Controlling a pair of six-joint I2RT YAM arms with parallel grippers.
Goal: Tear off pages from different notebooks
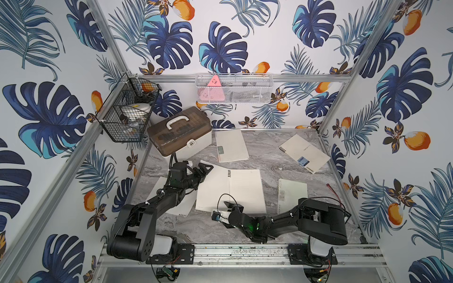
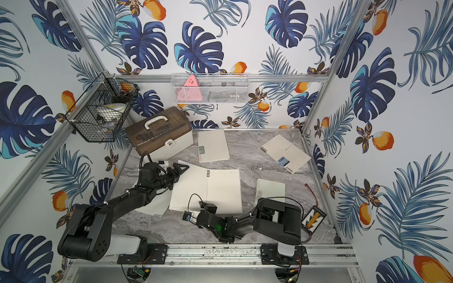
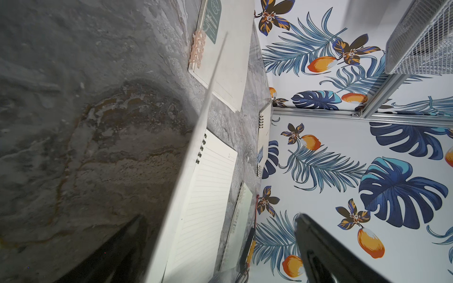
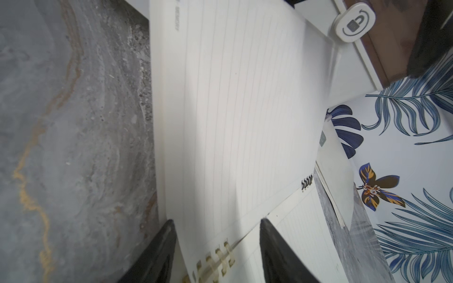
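Note:
An open spiral notebook (image 1: 244, 188) with lined pages lies at the table's centre. My left gripper (image 1: 205, 169) is open at the top of its left page (image 2: 186, 188); in the left wrist view that page's edge stands up between the blurred fingers. My right gripper is part open at the notebook's near edge, with the lifted page and rings between and beyond its fingertips; whether it touches them cannot be told.
Other notebooks lie at the back (image 1: 232, 143), back right (image 1: 304, 151) and right (image 1: 292, 191). A lidded box (image 1: 179, 132) stands back left. Another spiral notebook (image 1: 160, 188) lies at the left.

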